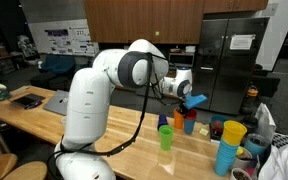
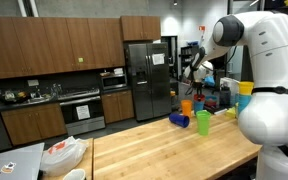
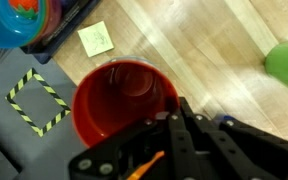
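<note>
In the wrist view a red cup point(image 3: 109, 107) fills the middle, its open mouth facing the camera. My gripper is shut at the cup's right side, and the rim runs in to the fingertips, so it appears pinched there. Exterior view 1 has the gripper point(image 1: 191, 101) low over the cups, with red point(image 1: 191, 114) just above a blue cup point(image 1: 190, 127). Whether the red cup sits inside the blue one is hard to tell. An orange cup point(image 1: 179, 119) stands close beside them.
A green cup point(image 1: 165, 137) stands nearer the robot. To the right are stacked yellow and blue cups point(image 1: 226, 155), bowls and a dark rack. A dark blue cup point(image 2: 179, 120) lies near the orange one. The wooden table point(image 2: 154, 155) is largely bare.
</note>
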